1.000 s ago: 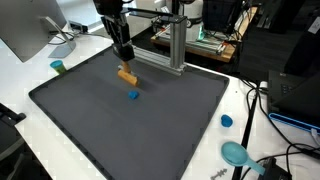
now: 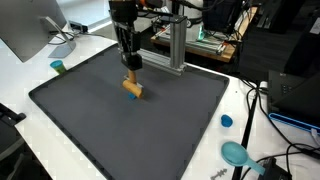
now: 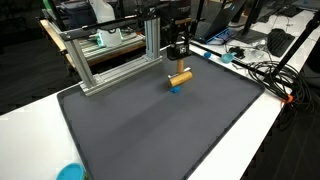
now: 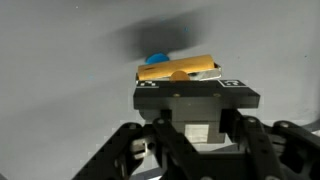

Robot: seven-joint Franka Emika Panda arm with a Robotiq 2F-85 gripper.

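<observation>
My gripper (image 2: pixel 130 70) is shut on the orange handle of a toy hammer (image 2: pixel 132 87). In exterior view 2 the hammer's light-brown head (image 3: pixel 180 79) hangs below the gripper (image 3: pixel 181 58), with the short handle going up between its fingers. A small blue disc (image 3: pixel 175 90) lies on the grey mat, partly behind or under the head. From the wrist, the head (image 4: pixel 172 69) shows just beyond the fingers, with the blue disc (image 4: pixel 157 58) peeking out beside it. Whether head and disc touch, I cannot tell.
Most of the dark grey mat (image 2: pixel 125 125) is bare. An aluminium frame (image 3: pixel 112 72) stands along one edge. Off the mat lie a blue lid (image 2: pixel 226 121), a teal scoop (image 2: pixel 240 156) and a green cup (image 2: pixel 58 67). Black cables run beside it.
In exterior view 1, the gripper and the hammer have shifted towards the camera, from behind the blue disc to right over or beside it. The disc appears to be where it was.
</observation>
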